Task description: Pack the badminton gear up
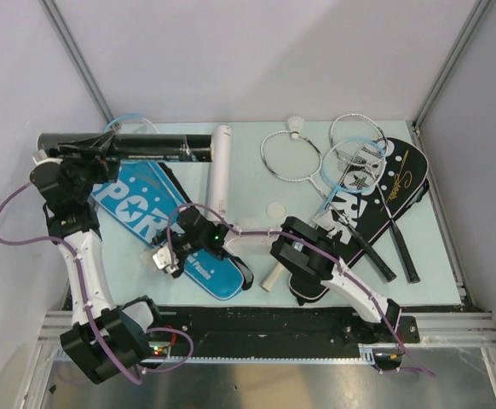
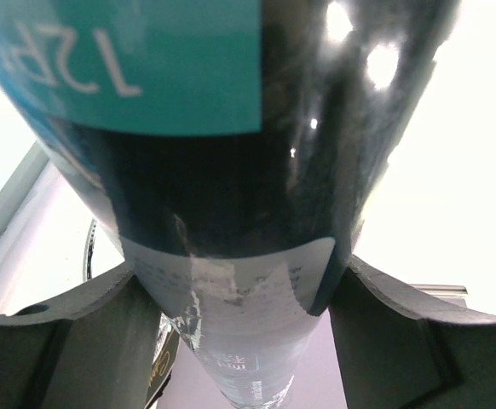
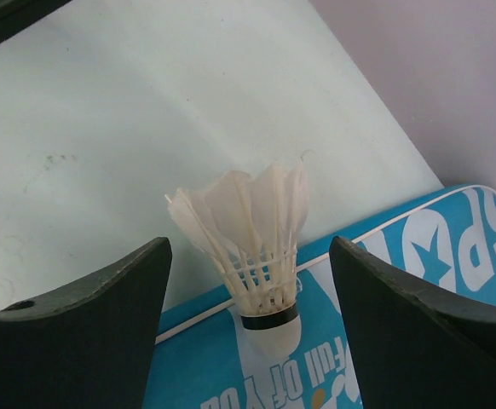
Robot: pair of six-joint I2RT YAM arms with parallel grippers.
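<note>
My left gripper (image 1: 103, 153) is shut on a long dark shuttlecock tube (image 1: 167, 147), held level above the table's left side. In the left wrist view, the tube's printed wall (image 2: 222, 187) fills the space between the fingers. My right gripper (image 1: 168, 252) is low over the blue racket bag (image 1: 129, 200). Between its parted fingers, in the right wrist view, lies a shuttlecock (image 3: 261, 277), cork end on the blue bag and skirt over the white table. Gaps show on both sides of it. A second shuttlecock (image 1: 295, 123) lies at the back edge.
A white cylinder (image 1: 220, 175) extends below the dark tube's right end. Several rackets (image 1: 291, 158) and a black bag (image 1: 397, 183) cover the right side. A round white disc (image 1: 276, 210) lies mid-table, with a pale handle (image 1: 273, 277) near the front.
</note>
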